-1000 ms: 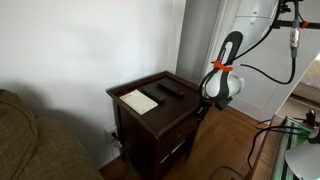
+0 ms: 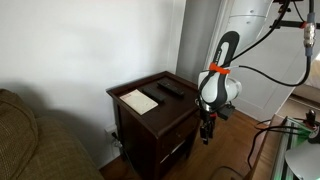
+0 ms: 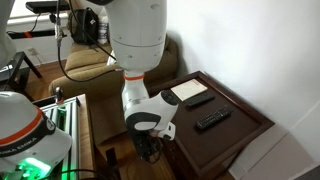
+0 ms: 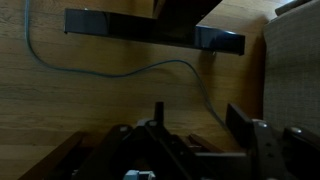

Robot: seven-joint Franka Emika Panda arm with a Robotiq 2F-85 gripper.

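My gripper (image 2: 207, 133) points down beside the front of the dark wooden cabinet (image 2: 165, 128), on the side toward the arm's base. In the wrist view the gripper has its fingertips apart, and only floor and a thin cable show between them. From the second exterior view the gripper (image 3: 150, 152) is low next to the cabinet, its tips hard to make out.
On the cabinet top lie two black remotes (image 3: 213, 118) and a pale notebook (image 2: 138, 101). A thin cable (image 4: 120, 74) runs over the wooden floor (image 4: 60, 120). At the wrist view's top is a dark bar (image 4: 120, 25). A brown sofa (image 2: 35, 140) stands at left.
My gripper has come down along the cabinet's front, from near its upper part to lower down. The cabinet and the things on top have stayed put.
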